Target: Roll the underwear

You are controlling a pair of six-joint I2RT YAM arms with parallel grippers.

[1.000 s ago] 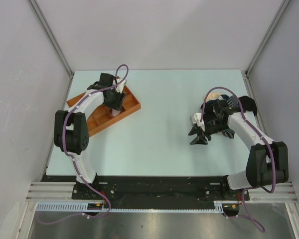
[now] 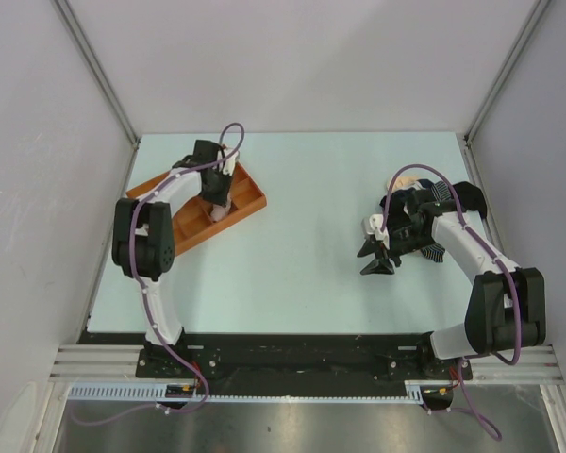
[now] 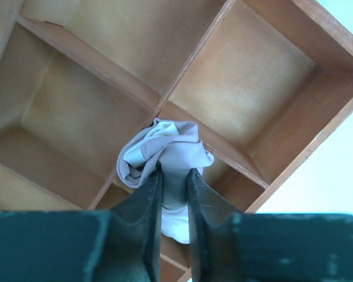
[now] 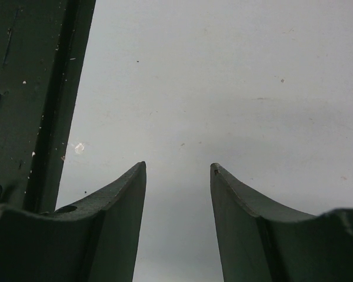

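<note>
A rolled bundle of pale grey underwear (image 3: 165,147) sits over a compartment of the wooden divided box (image 2: 251,208), at the left of the table. My left gripper is shut on the middle of the bundle, which bulges above and below the fingers. My right gripper hangs over bare white table at the right, part open, its fingers apart with nothing between them.
A pile of dark, striped and beige clothing (image 2: 434,194) lies at the back right, under and beside the right arm. The middle of the table (image 2: 302,245) is clear. Several compartments in the left wrist view are empty.
The left arm has shifted, with the gripper moving down and slightly toward the back at the box. The right arm looks unchanged.
</note>
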